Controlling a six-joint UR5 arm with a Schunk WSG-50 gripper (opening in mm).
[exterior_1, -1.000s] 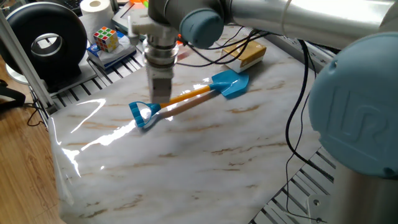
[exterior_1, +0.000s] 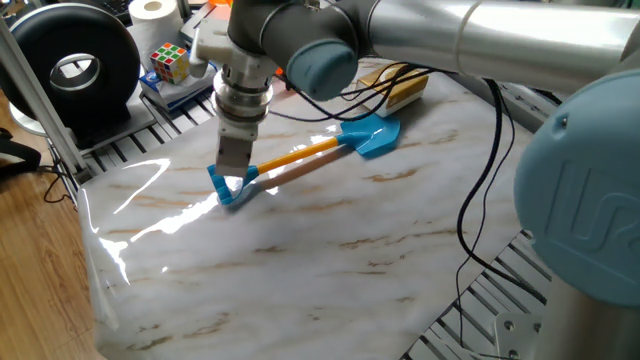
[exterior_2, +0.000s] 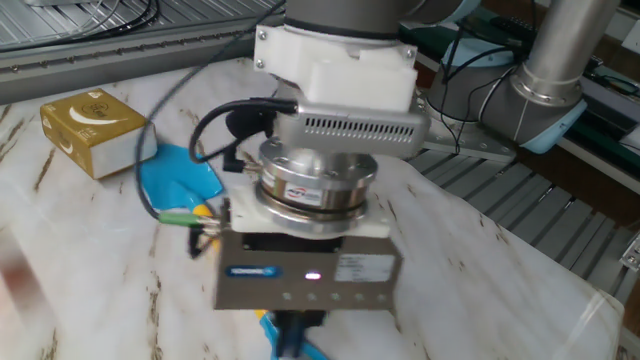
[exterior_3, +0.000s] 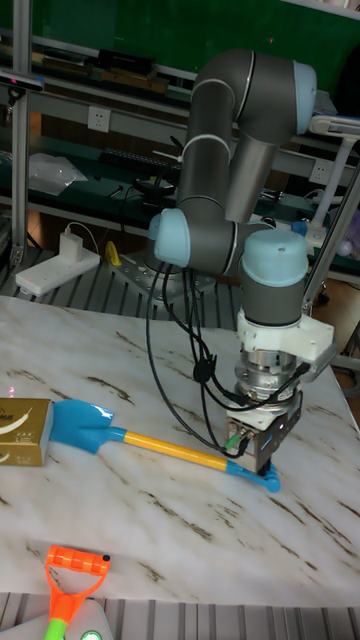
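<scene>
A toy shovel lies on the marbled table, its blue blade (exterior_1: 371, 135) toward the back and its yellow shaft (exterior_1: 295, 156) running to a blue grip handle (exterior_1: 224, 191). My gripper (exterior_3: 267, 469) points down right at that handle, its dark fingers low against the blue plastic. From behind, the gripper's body (exterior_2: 305, 270) covers much of the shaft and handle. The fingers (exterior_2: 289, 335) are small and blurred there, so whether they are apart or closed on the handle cannot be made out.
A gold and white box (exterior_2: 95, 130) stands beside the shovel's blade. An orange-handled toy (exterior_3: 76, 571) is at the table's near edge in the third view. A puzzle cube (exterior_1: 171, 62) sits off the table. The marbled surface (exterior_1: 300, 290) in front is clear.
My gripper has moved from above the shaft to the shovel's handle. The shovel has stayed in place.
</scene>
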